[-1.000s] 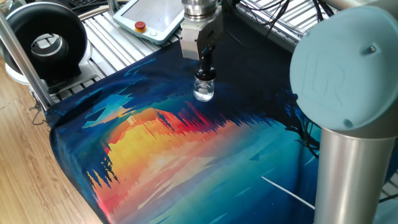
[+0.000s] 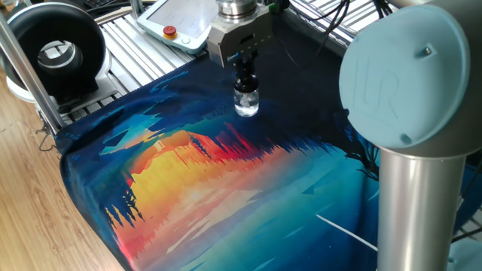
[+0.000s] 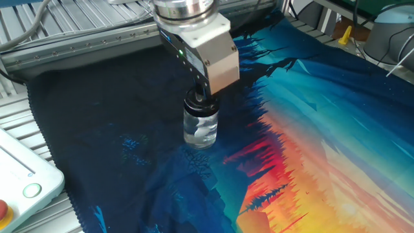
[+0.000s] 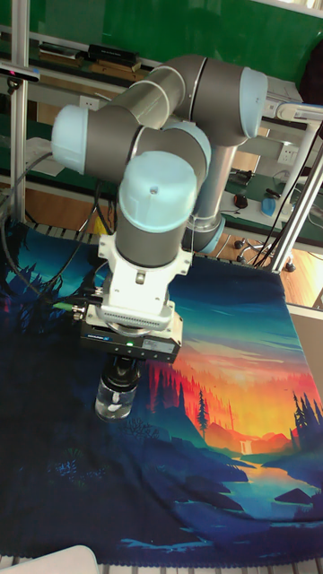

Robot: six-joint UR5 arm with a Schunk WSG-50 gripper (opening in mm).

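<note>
A clear glass jar (image 3: 200,131) with a black lid (image 3: 202,103) is upright under my gripper (image 3: 201,97), over the dark part of the printed cloth. My gripper seems shut on the top of the lid; its dark fingers blend into the black lid, so the exact contact is hard to make out. Clear contents with bright reflections show through the glass. Exterior view 1 shows the same jar (image 2: 246,103) just beyond the red and orange part of the print. Whether its base touches the cloth or hovers slightly over it, I cannot tell.
The cloth (image 2: 248,203) is bare around the jar. A tablet-like pendant with a red button (image 2: 170,32) lies at its far edge. A black round device (image 2: 56,56) stands at the left. My arm (image 2: 410,83) blocks the right of exterior view 1.
Over the last second the jar has shifted slightly upward in exterior view 1 together with my gripper. The gripper body has turned, and the arm at the right has moved a little left.
</note>
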